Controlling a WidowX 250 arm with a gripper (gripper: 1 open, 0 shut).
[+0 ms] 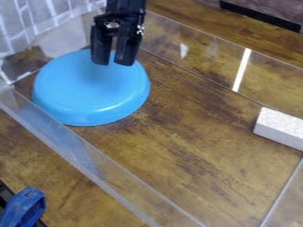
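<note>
My black gripper (113, 51) hangs at the top centre-left, over the back part of a round, light blue disc (90, 92) with a smooth top. Its two dark fingers point down, close to the disc. Whether anything is between them is hard to make out.
A white block (279, 128) lies at the right. A blue object (19, 209) is at the lower left corner. Clear transparent edges run around the wooden surface (178, 155), with a tiled wall at the upper left. The middle of the wood is bare.
</note>
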